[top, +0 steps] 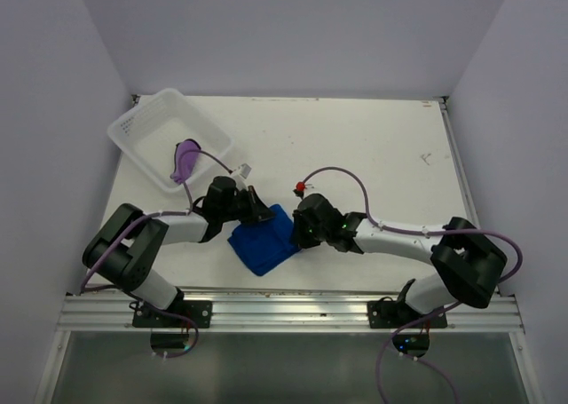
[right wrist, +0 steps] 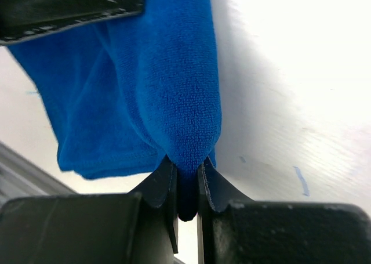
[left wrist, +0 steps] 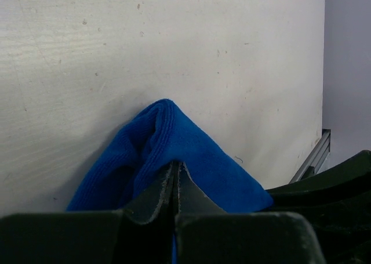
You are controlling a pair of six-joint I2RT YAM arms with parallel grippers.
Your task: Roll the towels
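A blue towel (top: 262, 248), partly folded over, lies on the table between my two arms. In the right wrist view, a rounded fold of the blue towel (right wrist: 174, 84) is pinched at its end by my right gripper, with cloth bunched between the fingers. My left gripper is shut with its tips down against the blue towel's upper corner (left wrist: 179, 136). No cloth shows clearly between those tips. From above, the left gripper (top: 269, 214) is at the towel's far edge and the right gripper (top: 300, 237) at its right side.
A white bin (top: 158, 113) stands at the back left with a purple towel (top: 185, 161) inside. The table (top: 373, 138) is bare behind and right of the arms. A metal rail (top: 284, 302) runs along its front edge.
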